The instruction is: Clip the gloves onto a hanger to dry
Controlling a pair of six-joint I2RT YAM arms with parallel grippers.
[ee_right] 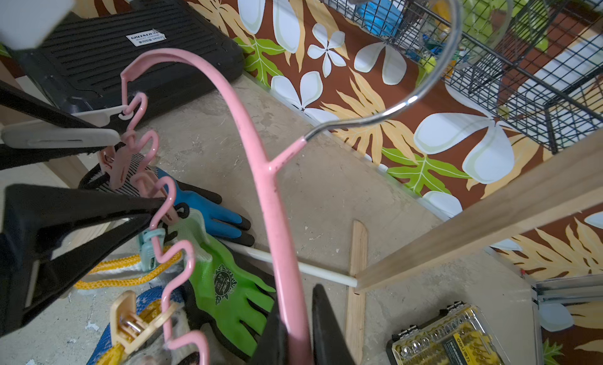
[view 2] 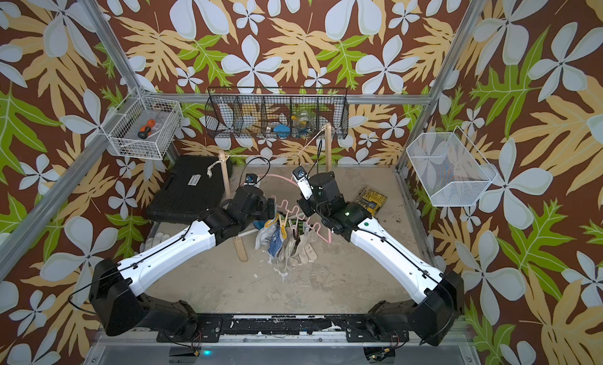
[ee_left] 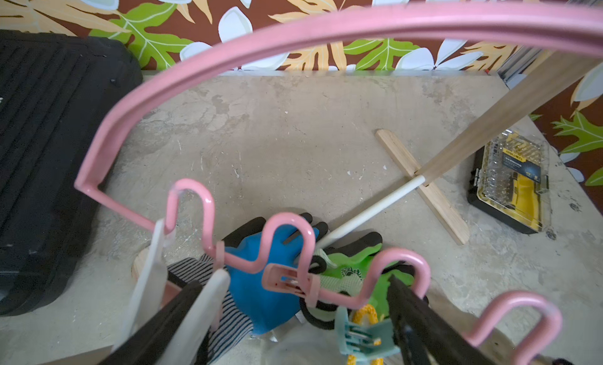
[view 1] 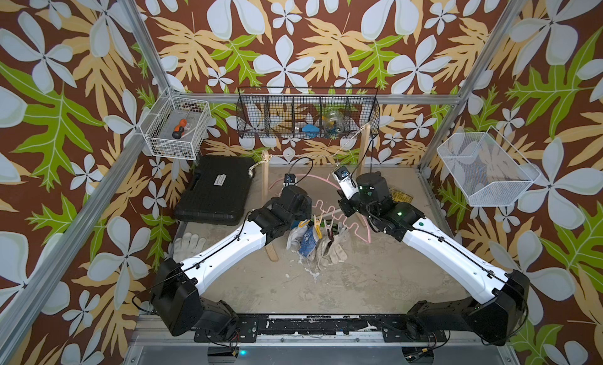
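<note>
The pink hanger (ee_right: 254,139) is tilted above the table, with my right gripper shut on its curved arm. My left gripper is open around the wavy lower bar, its dark fingers spread apart. Along that bar sit a white clip (ee_left: 147,283), pink clip (ee_left: 289,280), teal clip (ee_left: 364,336) and cream clip (ee_right: 135,321). Beneath are a blue glove (ee_left: 257,299), green glove (ee_right: 220,271) and a yellow-cuffed glove (ee_right: 119,271). Which gloves are gripped by the clips is hard to tell. Off to the left lies a pale glove (view 1: 188,245).
Two wooden posts (view 1: 264,176) carry a cord at the back. A black case (view 1: 214,189) stands on the left, and a bit box (ee_left: 512,179) sits back right. Wire baskets (view 1: 307,117) hang on the wall. Bare table (view 1: 301,296) shows in front.
</note>
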